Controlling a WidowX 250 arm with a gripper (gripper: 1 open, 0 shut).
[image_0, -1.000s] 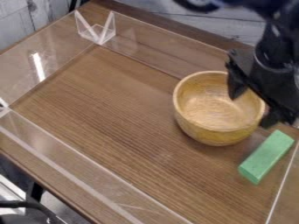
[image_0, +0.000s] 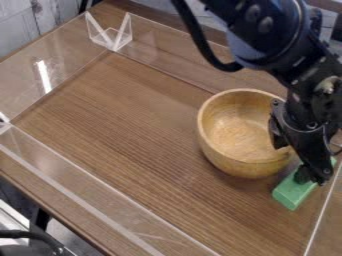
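The black gripper (image_0: 307, 168) is lowered at the right of the view, open, with its fingers astride the bowl's right rim, one of them above a green block (image_0: 293, 197) lying on the wooden surface. A tan wooden bowl (image_0: 227, 130) sits just left of the gripper. Whether the fingers touch the block is hard to tell.
A clear plastic V-shaped piece (image_0: 110, 32) stands at the back left. The wooden table (image_0: 100, 130) is bare across the left and front, with raised edges at the left.
The arm has descended from above the bowl's right side down to the bowl's right rim. The block and bowl look essentially in the same places.
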